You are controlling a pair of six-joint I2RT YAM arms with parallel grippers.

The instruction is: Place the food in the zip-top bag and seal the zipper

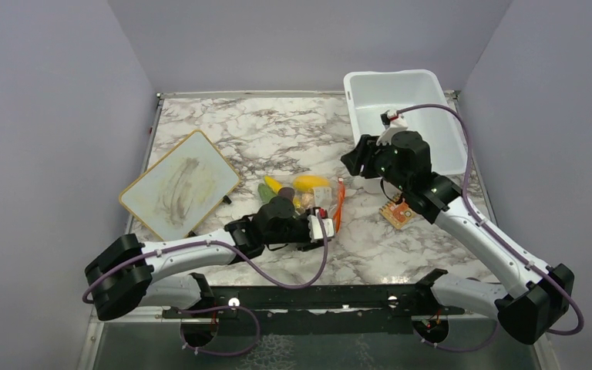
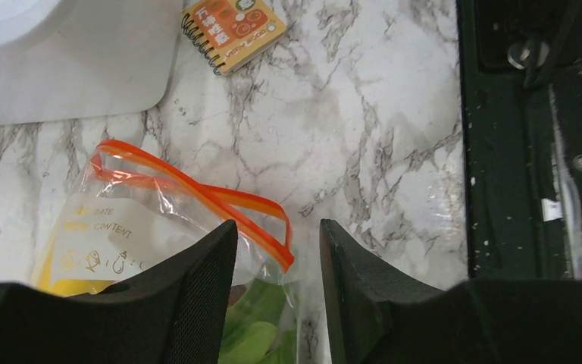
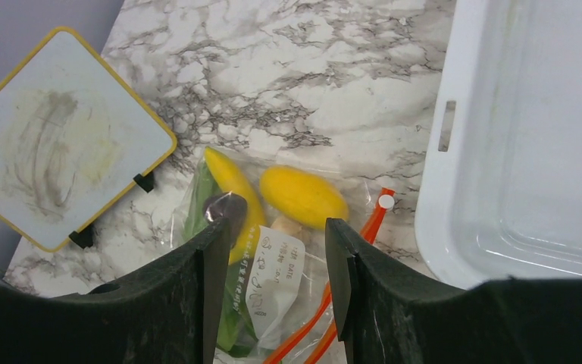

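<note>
The clear bag with the toy food inside lies flat on the marble table, its orange zipper edge point(image 1: 341, 204) facing right. A yellow food piece point(image 3: 303, 196), a dark purple one point(image 3: 226, 209) and green ones show through the film. In the left wrist view the zipper point(image 2: 174, 174) forms two separated strips, so the mouth gapes. My left gripper is over the bag's near corner, its fingers apart and the zipper's near end just beyond them, nothing held. Above the zipper's far end, my right gripper is parted and empty.
At the back right stands an empty white bin point(image 1: 366, 123). A small orange spiral notebook point(image 1: 398, 213) lies right of the bag. The white board with a yellow border point(image 1: 180, 185) is on the left. Bare marble lies behind the bag.
</note>
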